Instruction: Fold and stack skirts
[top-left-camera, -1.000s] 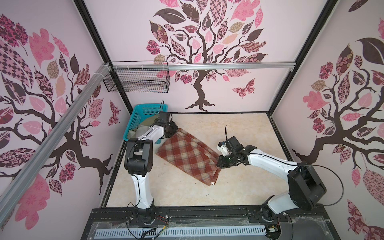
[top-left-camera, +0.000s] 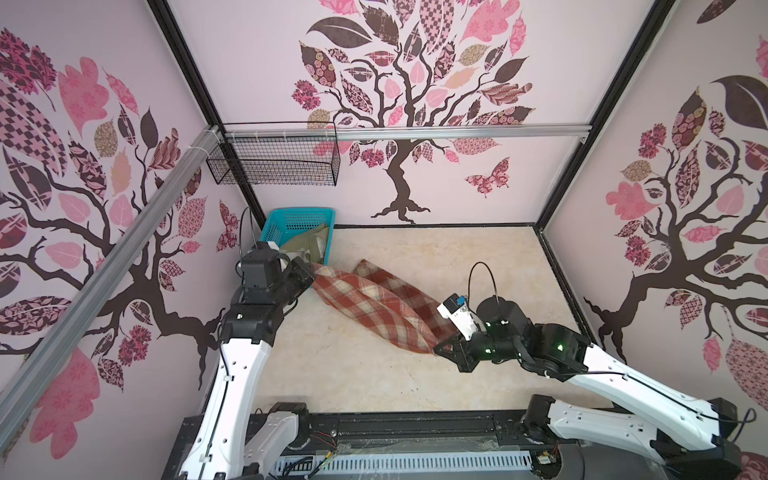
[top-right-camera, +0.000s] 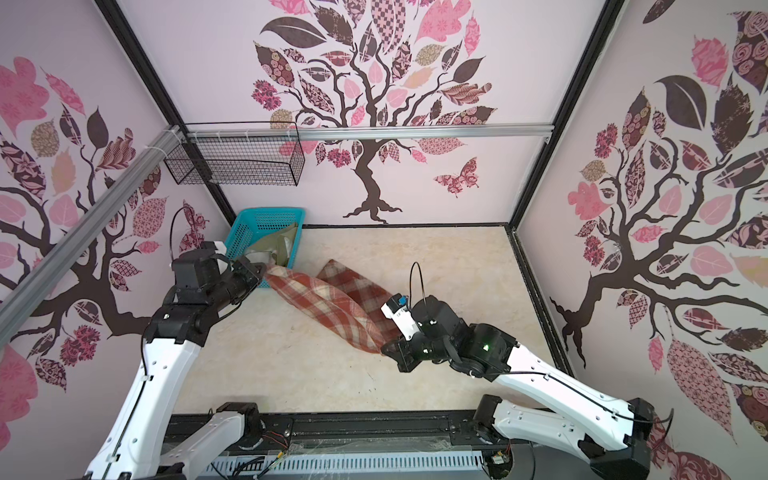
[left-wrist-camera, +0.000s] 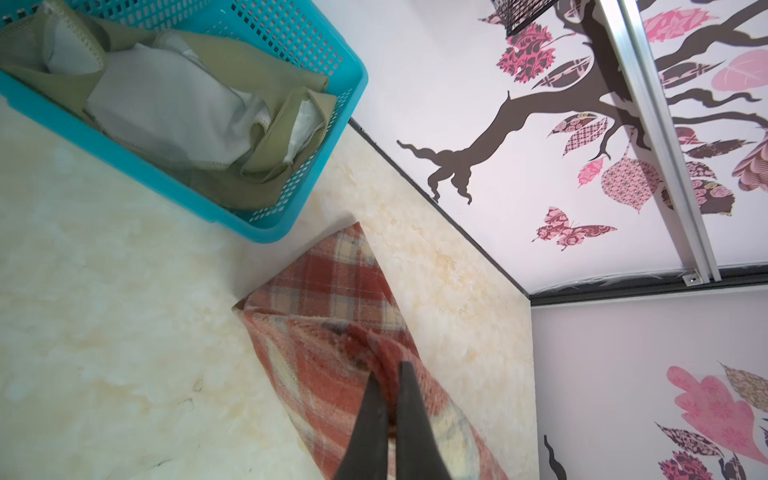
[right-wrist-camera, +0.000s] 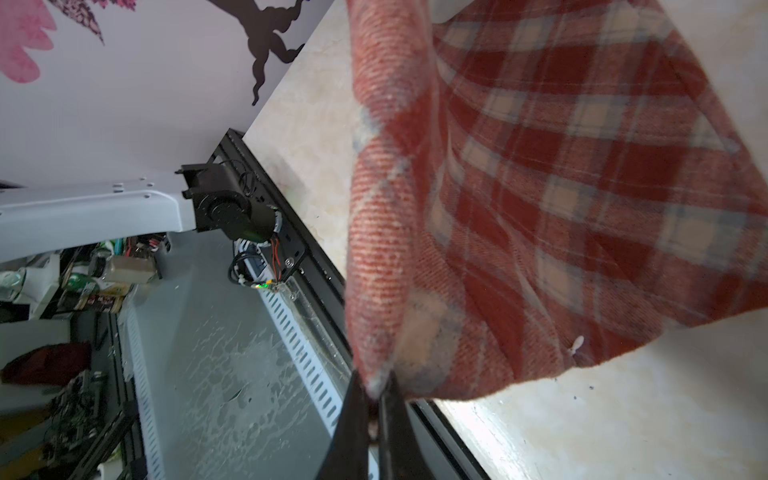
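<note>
A red and cream plaid skirt stretches diagonally over the table between both arms. Its upper part is lifted and pulled into a long fold, while a corner still lies flat on the table. At its far left end, near the basket, my left gripper is shut on the cloth edge, the fabric running between its fingers. My right gripper is shut on the other end; a thick fold rises from its fingertips. In the top left view this right gripper is at the skirt's right end. The skirt's underside is hidden.
Behind my left gripper stands a turquoise basket holding olive-green clothing. A black wire basket hangs on the rail above. Bare table lies behind the skirt and in front of it.
My left gripper has moved left and toward the front, drawing the skirt's edge along. The skirt, flatter a second ago, is now folded and lifted. The right gripper has risen and moved toward the front; its arm has changed pose.
</note>
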